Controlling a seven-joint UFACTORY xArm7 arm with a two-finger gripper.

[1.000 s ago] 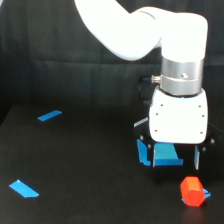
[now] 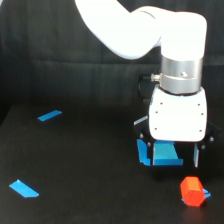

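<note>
My white gripper [image 2: 172,162] points down at the right of the camera view. Its two fingers stand wide apart, so it is open. A blue object [image 2: 166,154] shows below and behind the hand, partly hidden by it; whether it lies between the fingers or behind them I cannot tell. Nearer the camera, in front of the gripper and slightly to its right, stands a red block [image 2: 192,190] with a hexagonal outline. The block stands apart from the fingers.
Under the red block a bit of blue [image 2: 207,194] peeks out at the right. Flat blue strips lie on the dark table at the far left [image 2: 50,115] and near left [image 2: 24,188]. Between them and the gripper the table is bare. Dark curtain hangs behind.
My gripper has risen very slightly. The red block, the blue object and the strips stay where they were.
</note>
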